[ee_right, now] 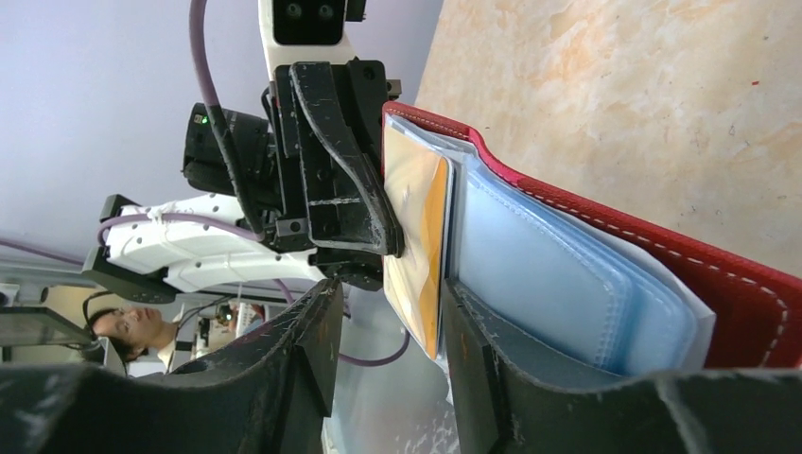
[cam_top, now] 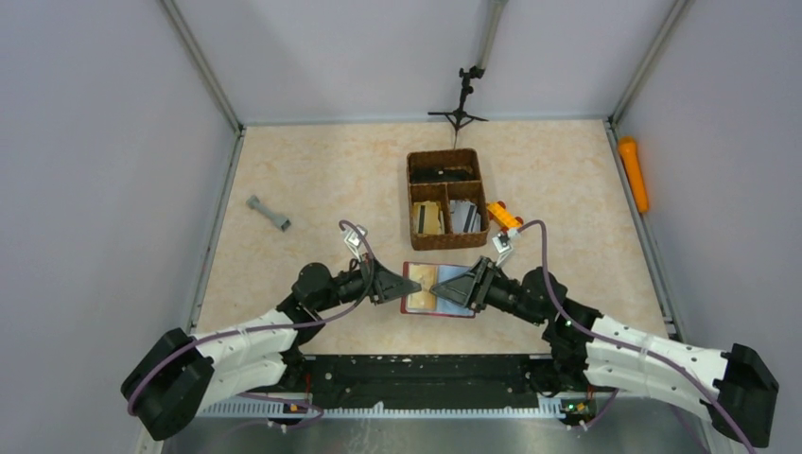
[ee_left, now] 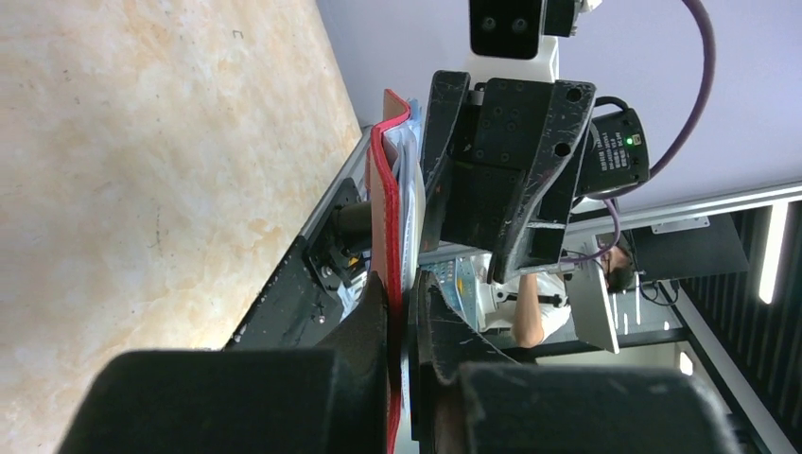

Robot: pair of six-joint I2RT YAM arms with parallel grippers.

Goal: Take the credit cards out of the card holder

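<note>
A red-covered card holder (ee_right: pixel 662 248) is held spread open between the two arms, its pages facing up. Its left page shows a gold card (ee_right: pixel 412 210); the other page has pale blue sleeves (ee_right: pixel 558 284). My left gripper (cam_top: pixel 414 287) is clamped on the holder's left edge, and in the left wrist view the red cover (ee_left: pixel 386 213) runs between its fingers. My right gripper is open in front of the gold card, one fingertip (ee_right: pixel 456 301) against or very near the card's edge beside the sleeves. Contact there cannot be told.
Behind the holder sits a wicker basket (cam_top: pixel 410 199) with gold cards (cam_top: pixel 428 218) and silver cards (cam_top: pixel 464 217) in separate front compartments, and dark items at the back. An orange toy (cam_top: pixel 505 218) is beside it. A grey tool (cam_top: pixel 269 213) lies far left.
</note>
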